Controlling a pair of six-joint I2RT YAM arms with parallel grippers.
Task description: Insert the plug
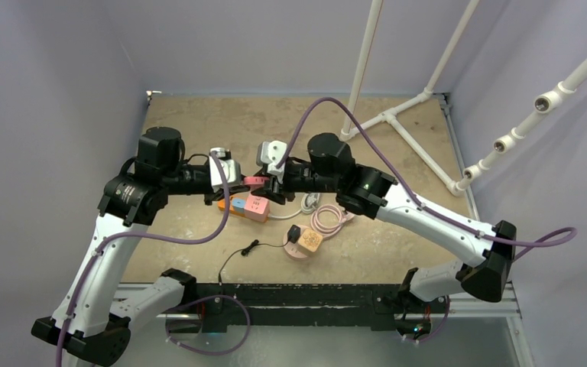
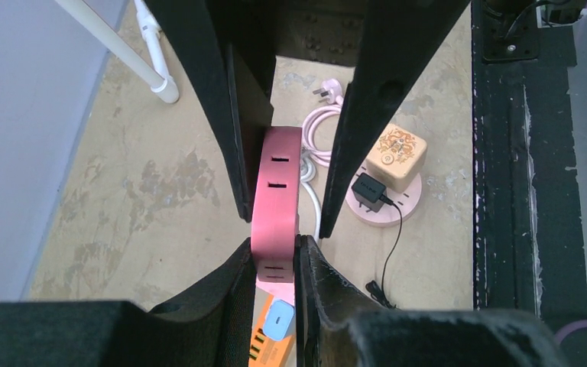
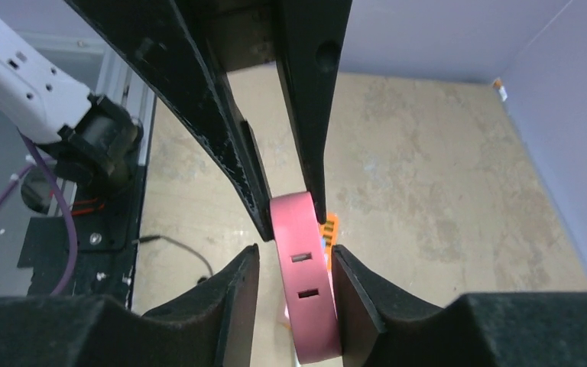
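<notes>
A pink plug adapter [image 1: 256,181] with slots is held in the air between the two grippers. My left gripper is shut on its end, seen along the bottom of the left wrist view. My right gripper has its fingers around the adapter from the other side; in the left wrist view they stand apart, with a visible gap beside the adapter. Below lie a pink socket block [image 1: 257,208] and an orange strip with a blue piece [image 1: 237,205], partly hidden by the adapter and grippers.
A round pink base [image 2: 382,215] carries a black charger [image 2: 368,189] and beige cube [image 2: 394,157]. Coiled cables [image 1: 325,218] lie nearby. White pipes [image 1: 420,149] stand at back right. The near floor left of the charger is mostly clear.
</notes>
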